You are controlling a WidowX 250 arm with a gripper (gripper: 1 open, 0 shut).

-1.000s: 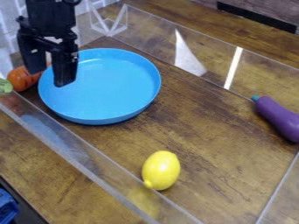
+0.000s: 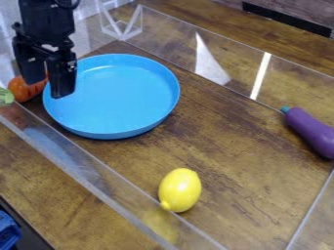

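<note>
My gripper (image 2: pixel 47 73) hangs at the upper left, open, over the left rim of a blue plate (image 2: pixel 120 100). An orange-red vegetable with a green end (image 2: pixel 26 86) lies left of the plate, partly hidden behind the gripper. The plate's visible surface is empty.
A yellow lemon (image 2: pixel 181 189) lies on the wooden table (image 2: pixel 229 146) at the lower middle, and a purple eggplant (image 2: pixel 308 133) at the right. Clear plastic walls cross the view. A blue object (image 2: pixel 11 234) shows at the bottom left corner.
My gripper has shifted slightly left since a second ago. The plate, lemon and eggplant have not moved.
</note>
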